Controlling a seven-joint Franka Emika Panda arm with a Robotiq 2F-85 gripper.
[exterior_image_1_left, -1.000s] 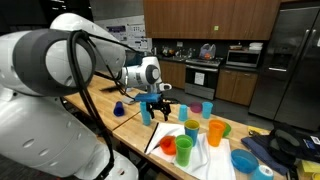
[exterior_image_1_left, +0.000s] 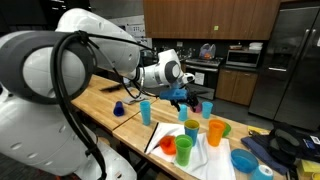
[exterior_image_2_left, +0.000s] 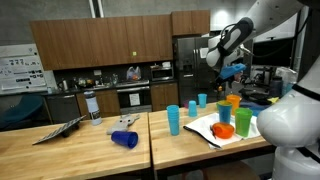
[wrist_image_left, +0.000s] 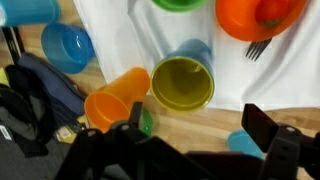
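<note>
My gripper is open with nothing between its fingers, pointing down over the crowded end of the table. In the wrist view, a blue cup with a yellow inside (wrist_image_left: 208, 58) stands just beyond the fingertips, apart from them. An orange cup (wrist_image_left: 112, 101) sits to its left, and a plain blue bowl (wrist_image_left: 68, 47) lies farther left. At the top right is an orange bowl (wrist_image_left: 240, 22) holding a red round item, with a fork (wrist_image_left: 257, 49) near it. Exterior view 1 has the gripper (exterior_image_1_left: 180, 101) above and behind the yellow-lined cup (exterior_image_1_left: 192, 129).
A green cup (exterior_image_1_left: 183, 152) stands near the table's front, on a white cloth (exterior_image_1_left: 212, 160). To the left are an upright blue cup (exterior_image_1_left: 145, 113) and a dark blue cup (exterior_image_1_left: 118, 109) on its side. The wooden table (exterior_image_2_left: 60, 145) is mostly clear toward its far left.
The arm has reached forward and to the right in exterior view 1, carrying the gripper from near the left blue cup toward the cluster of cups. The tableware looks unmoved.
</note>
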